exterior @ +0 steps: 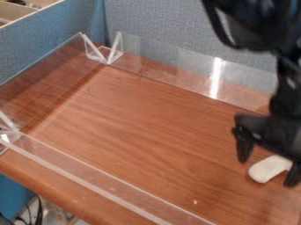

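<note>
A black gripper [268, 154] is at the right edge of the camera view, blurred, lowered over a white rounded object [269, 170] lying on the wooden table. Its fingers stand apart around and above the object, which is partly hidden behind them; whether they touch it cannot be told.
The wooden table [129, 132] is clear across the middle and left. Low clear plastic walls line its edges, with white corner brackets [104, 53] at the back left. A blue-grey partition stands behind, and cables hang below the front left edge.
</note>
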